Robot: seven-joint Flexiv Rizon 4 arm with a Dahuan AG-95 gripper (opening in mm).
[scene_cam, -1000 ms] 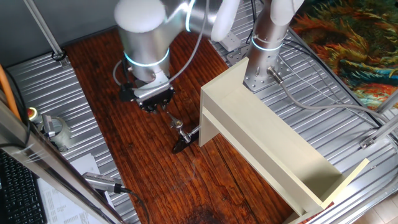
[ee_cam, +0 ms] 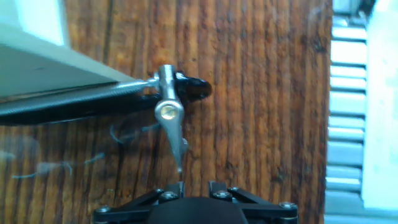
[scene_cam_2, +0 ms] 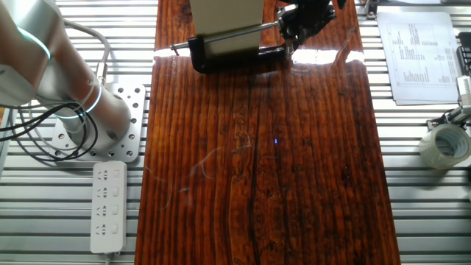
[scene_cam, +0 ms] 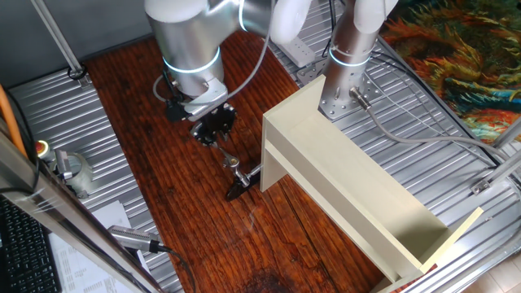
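Observation:
A black clamp with a silver threaded rod (scene_cam_2: 228, 34) lies against the near end of a cream wooden shelf unit (scene_cam: 342, 175). The rod's jointed metal crank handle (ee_cam: 169, 112) projects past the board and points at my gripper. In the wrist view the fingers stand a little apart, with bare wood showing in the gap. The handle's thin tip ends just beyond the left finger (ee_cam: 176, 190); contact cannot be told. From exterior view 1, the gripper (scene_cam: 215, 137) hangs over the table, close to the handle (scene_cam: 233, 163).
The dark wooden table (scene_cam_2: 257, 169) is clear around the clamp. A power strip (scene_cam_2: 109, 208) and my own arm's base (scene_cam: 348, 69) stand to one side. Papers (scene_cam_2: 419, 59) and a tape roll (scene_cam_2: 445, 146) lie on the metal slats opposite.
In exterior view 1 the arm's end has tilted and shifted slightly, and the gripper's body now sits a little farther right. The shelf unit and clamp look unmoved.

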